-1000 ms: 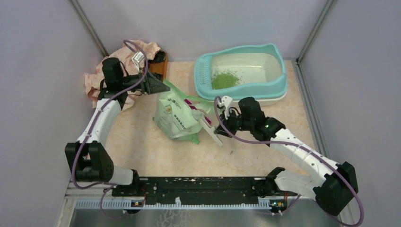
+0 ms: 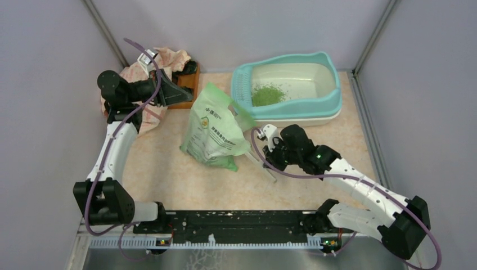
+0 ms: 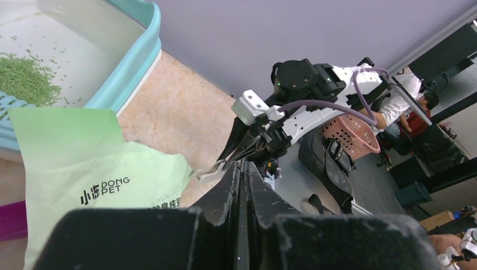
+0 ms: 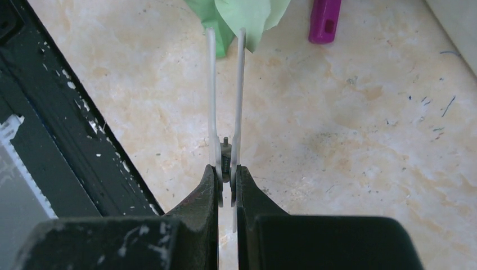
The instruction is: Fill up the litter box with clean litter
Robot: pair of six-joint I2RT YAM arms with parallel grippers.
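A green-and-white litter bag (image 2: pixel 214 129) slumps upright on the floor, its flap (image 3: pixel 101 169) raised. The teal-rimmed litter box (image 2: pixel 332 104) holds a patch of green pellets (image 2: pixel 267 95). My left gripper (image 2: pixel 183 95) is above and left of the bag, empty; its fingertips sit close together in the left wrist view, the gap unclear. My right gripper is shut on a pale bag-sealing clip (image 4: pixel 241 107), which points at the bag's lower right. A purple handle (image 4: pixel 323 22) shows beside the bag.
A wooden tray (image 2: pixel 188 79) with crumpled pink cloth (image 2: pixel 154 115) lies at the back left. The floor in front of the bag is clear.
My left gripper has moved left and back, away from the bag's top. My right gripper and the clip have shifted slightly; the bag's top has risen.
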